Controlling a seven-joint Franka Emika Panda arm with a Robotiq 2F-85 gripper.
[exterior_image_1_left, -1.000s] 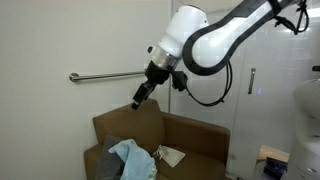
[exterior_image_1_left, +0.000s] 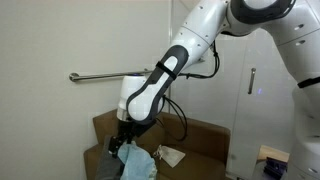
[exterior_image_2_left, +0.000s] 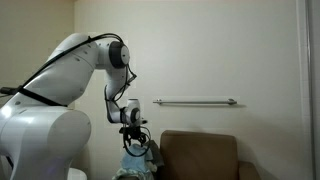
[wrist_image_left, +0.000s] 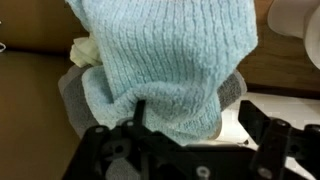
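A light blue knit cloth (exterior_image_1_left: 138, 162) lies over a dark grey cloth (exterior_image_1_left: 109, 166) at the left end of a brown couch (exterior_image_1_left: 205, 142). Seen from the wrist, the blue cloth (wrist_image_left: 170, 60) fills the middle, with grey fabric (wrist_image_left: 75, 100) showing at its edges. My gripper (exterior_image_1_left: 121, 148) points down right at the blue cloth's upper part; whether it touches cannot be told. In the wrist view its dark fingers (wrist_image_left: 128, 132) stand wide apart, with nothing gripped between them. From the other side, the gripper (exterior_image_2_left: 132, 146) is over the blue cloth (exterior_image_2_left: 138, 163).
A white cloth or paper (exterior_image_1_left: 170, 155) lies on the couch, right of the blue cloth. A metal rail (exterior_image_1_left: 105, 76) runs along the wall behind. White rounded objects (wrist_image_left: 300, 25) show in the wrist view's upper right. The couch's right side is clear.
My arm has come down and leftward from high above the couch to the blue cloth. The cloths look to lie in the same place.
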